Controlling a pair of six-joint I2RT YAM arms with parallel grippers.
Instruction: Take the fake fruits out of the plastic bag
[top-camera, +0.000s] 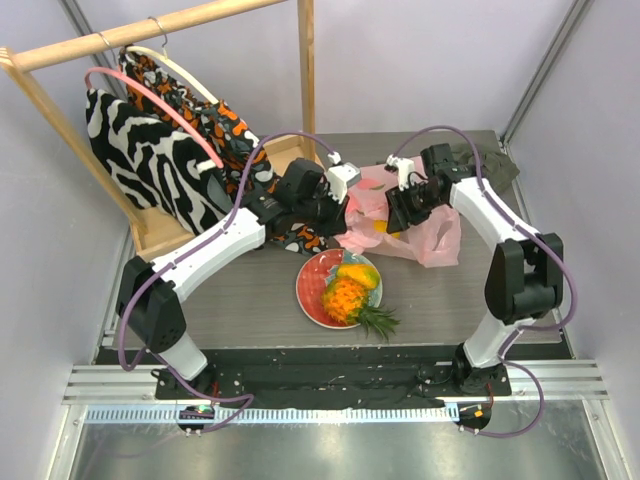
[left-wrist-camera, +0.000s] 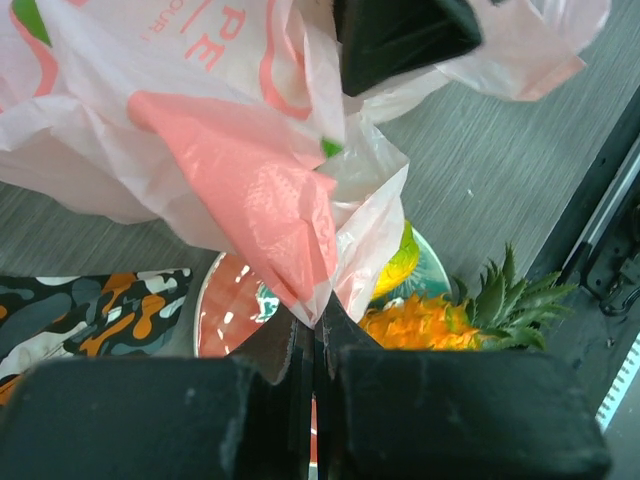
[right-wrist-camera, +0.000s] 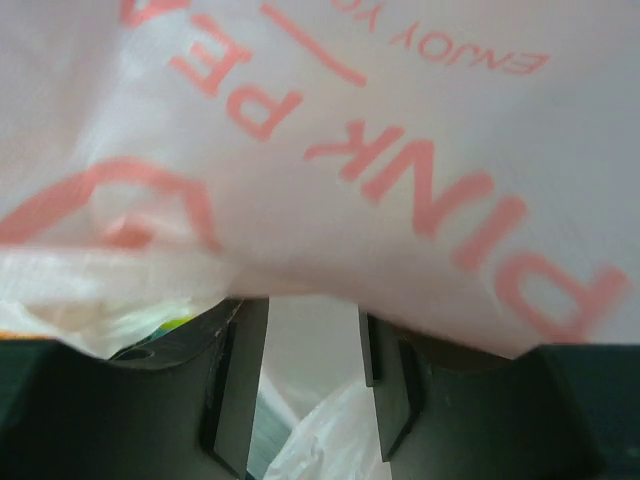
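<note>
The pink and white plastic bag (top-camera: 440, 238) is spread at the back of the table. A corner of the bag (left-wrist-camera: 270, 200) is pinched in my left gripper, whose fingers are shut. My right gripper is at the bag, its fingers apart with no fruit between them; printed plastic hangs in front of them. In the top view, a yellow-orange piece (top-camera: 380, 226) shows in the bag, beside the right gripper (top-camera: 395, 228). Bits of green also show in the bag in the left wrist view. A toy pineapple (top-camera: 345, 298) and a yellow mango-like fruit (top-camera: 360, 275) lie on the plate.
The red and teal plate (top-camera: 310, 290) stands in front of the bag. A wooden rack (top-camera: 308, 80) with hanging patterned cloths (top-camera: 150, 145) fills the left back. Dark green cloth (top-camera: 490, 170) lies at the back right. Bare table (top-camera: 440, 300) shows right of the plate.
</note>
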